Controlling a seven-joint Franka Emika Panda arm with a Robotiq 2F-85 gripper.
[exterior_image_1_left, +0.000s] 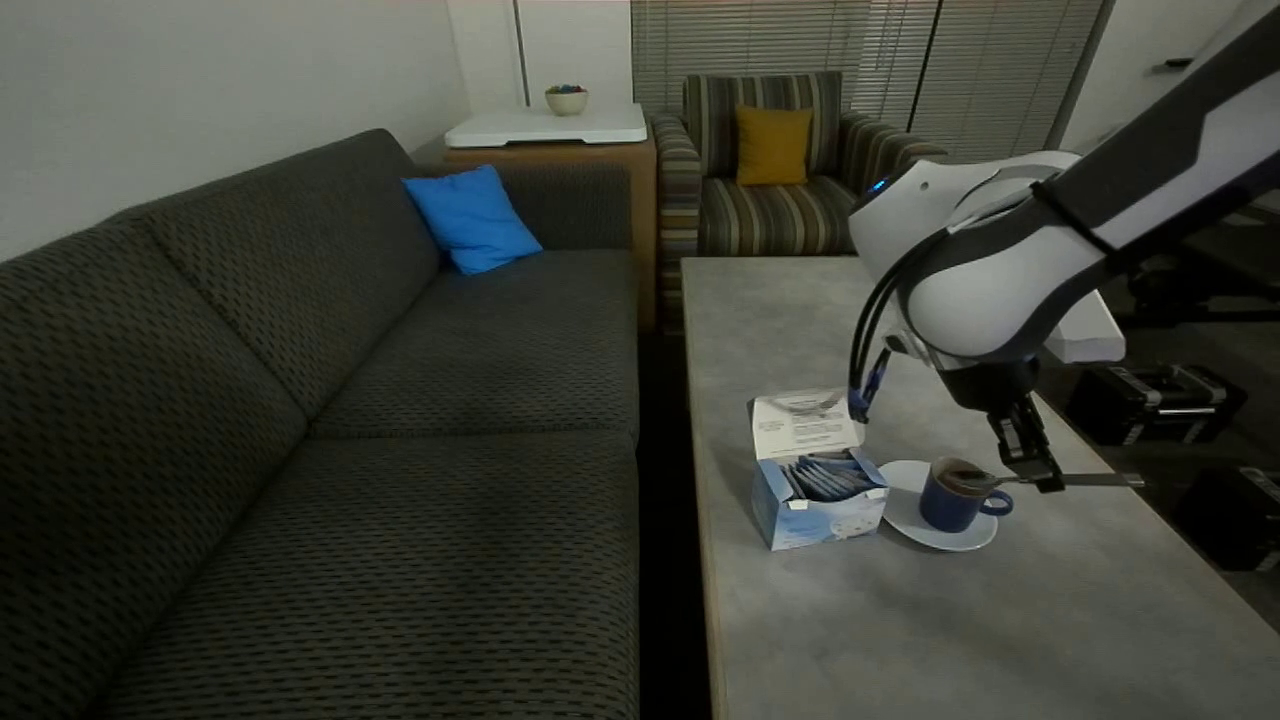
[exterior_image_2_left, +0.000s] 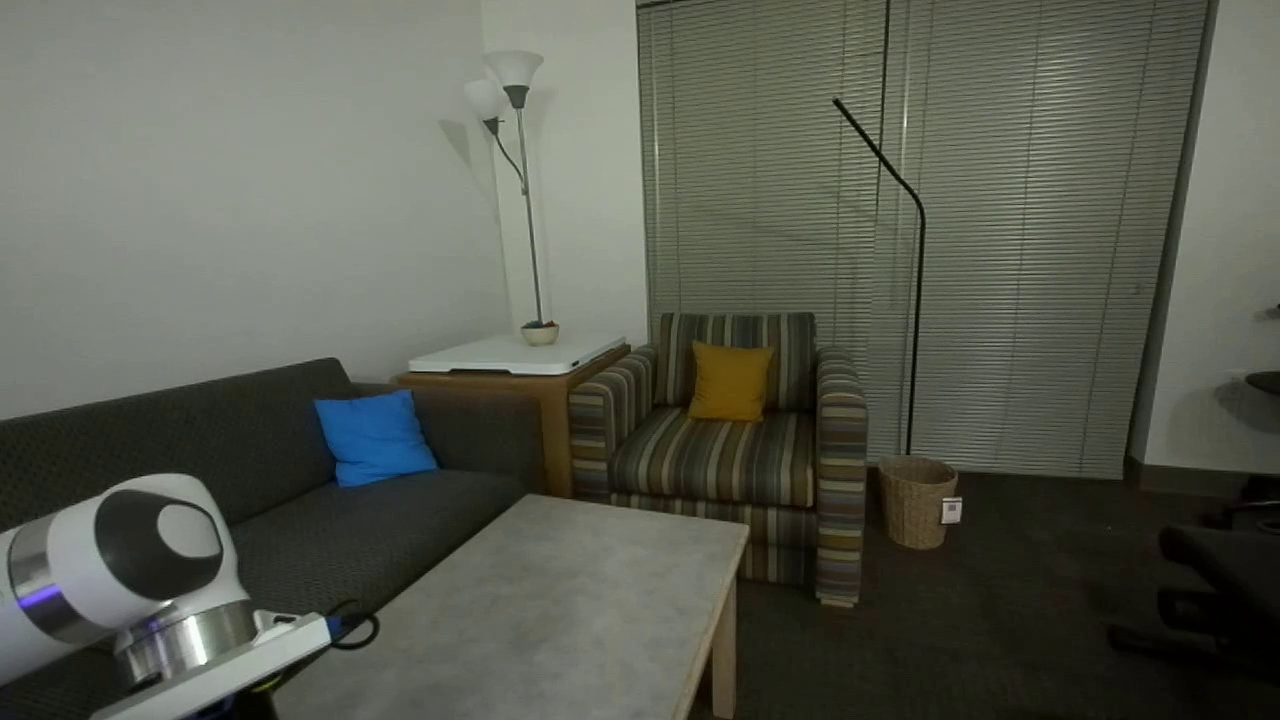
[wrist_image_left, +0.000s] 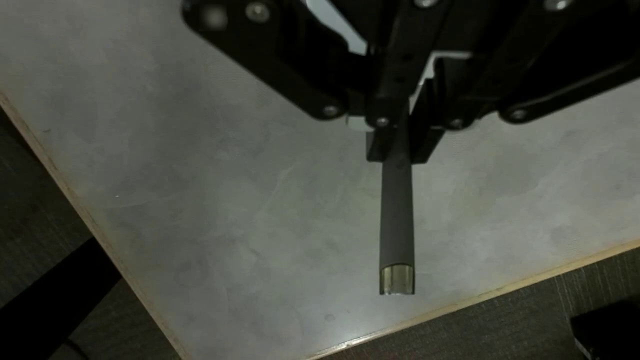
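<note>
A long dark spoon (exterior_image_1_left: 1104, 480) lies almost level, with my gripper (exterior_image_1_left: 1041, 478) shut on its handle. The spoon's bowl end reaches left over the mouth of a blue cup (exterior_image_1_left: 948, 509); whether it dips inside is hard to tell. Beneath the cup is a white saucer (exterior_image_1_left: 903, 510) on the table. In the wrist view, the grey spoon handle (wrist_image_left: 397, 222) with a shiny end sticks out from between the fingertips of my gripper. The cup is out of sight there.
Left of the saucer, an open blue box (exterior_image_1_left: 816, 522) holds several packets, its lid raised. The grey table (exterior_image_1_left: 984, 648) is bare in front. A sofa (exterior_image_1_left: 480, 516) runs along the left, with a dark gap between it and the table.
</note>
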